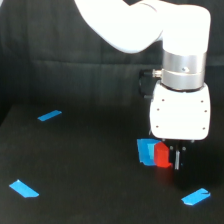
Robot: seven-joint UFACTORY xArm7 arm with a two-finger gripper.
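Note:
A small red block (161,156) is on the dark table, right of the image centre. My gripper (177,158) points down close beside it, its thin dark fingers low and at the block's right in this view. Whether the fingers touch the block, or how far apart they are, is too small and dark to tell. Directly behind and left of the red block shows a blue patch (146,152), partly covered by it.
Blue tape strips mark the table: one far left (49,115), another near left (24,188) and a third near right (196,197). The table's left and middle are clear. Dark cloth hangs behind.

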